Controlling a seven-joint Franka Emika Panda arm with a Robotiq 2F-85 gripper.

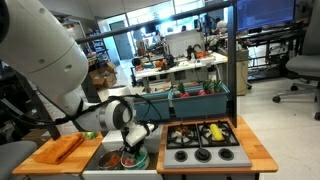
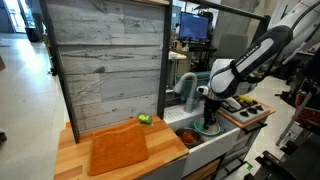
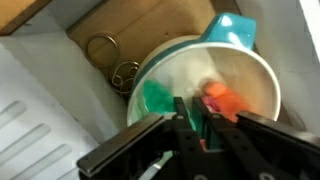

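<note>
Inside a white sink basin sits a round, pale bowl [image 3: 262, 72] with a teal handle [image 3: 230, 29]. A green piece [image 3: 157, 98] and an orange-red piece [image 3: 228, 100] lie in it. My gripper is over the bowl, its dark fingertips close to both pieces. From the first exterior view the gripper [image 1: 131, 147] points down into the sink, above the bowl. How far the fingers are apart, and whether anything is between them, is unclear.
An orange cloth [image 1: 58, 148] lies on the counter left of the sink. To the right stands a stove [image 1: 205, 155] with a yellow item [image 1: 216, 131] on top. A blue rack [image 1: 200, 105] stands behind. Metal rings [image 3: 124, 75] lie beside the bowl.
</note>
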